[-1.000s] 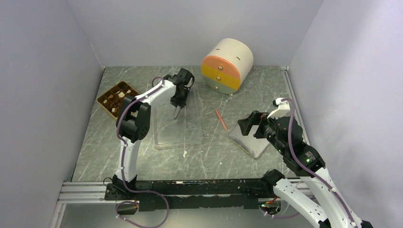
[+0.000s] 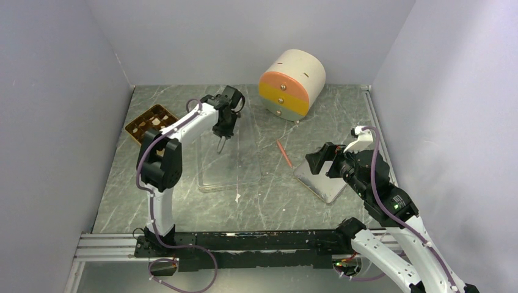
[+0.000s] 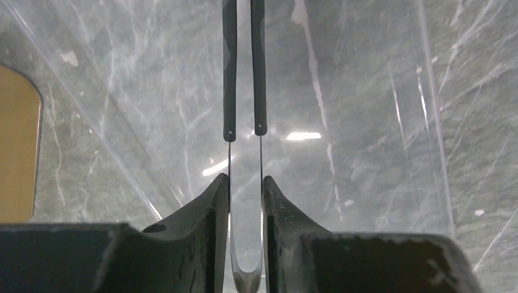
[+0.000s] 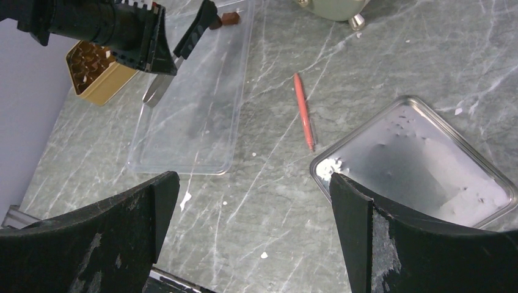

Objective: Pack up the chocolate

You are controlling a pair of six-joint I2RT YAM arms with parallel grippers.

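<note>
A chocolate box [image 2: 142,126] with a gridded insert and pieces sits at the left; its gold edge [image 3: 15,146] shows in the left wrist view. A clear plastic tray [image 2: 226,171] lies beside it, with brown chocolates [image 4: 229,18] at its far end. My left gripper is shut on a pair of steel tongs [image 3: 259,79] with black tips, held over the clear tray. My right gripper [image 2: 325,155] stands open and empty above the right side of the table, its fingers wide apart in its wrist view.
A round-sided drawer cabinet [image 2: 292,79] with coloured fronts stands at the back. A red stick [image 4: 303,111] and a metal tray [image 4: 415,162] lie to the right. The front of the table is mostly clear.
My left arm has risen somewhat and swung to the left and front over the clear tray, carrying the tongs. The right arm is unchanged.
</note>
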